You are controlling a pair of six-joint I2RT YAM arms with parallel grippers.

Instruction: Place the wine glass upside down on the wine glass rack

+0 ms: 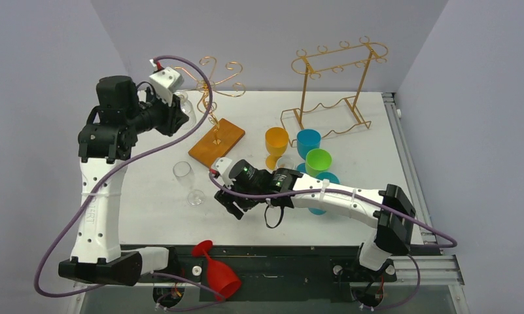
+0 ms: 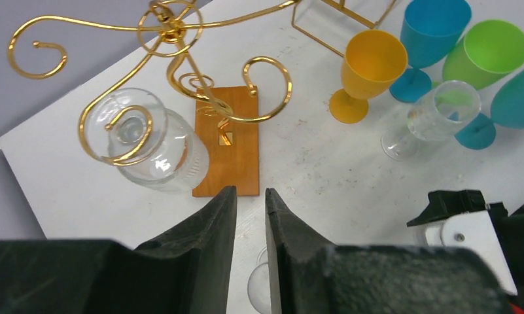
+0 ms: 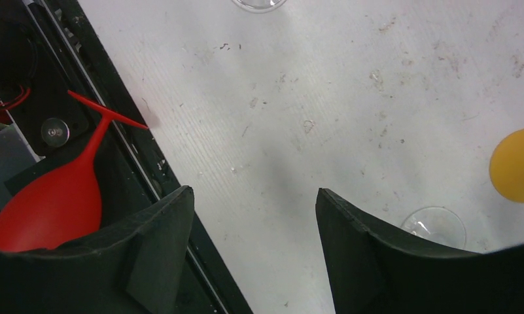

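Note:
A gold curly rack [image 1: 216, 142] on a wooden base stands at the back left. From one of its hooks hangs a clear glass [image 2: 171, 154], upside down. My left gripper is partly open, with nothing held, in front of that glass. Another clear glass [image 1: 184, 173] stands upright on the table left of my right gripper [image 1: 227, 204]. In the right wrist view the right fingers [image 3: 164, 229] are wide apart over bare tabletop. A red wine glass [image 3: 63, 196] lies tipped beyond the front edge, its foot near the table's rim.
A second gold rack [image 1: 364, 85] stands empty at the back right. Yellow [image 2: 373, 62], blue [image 2: 436, 26] and green [image 2: 488, 52] goblets cluster with a clear glass [image 2: 445, 111] at centre right. The right forearm stretches over part of this group.

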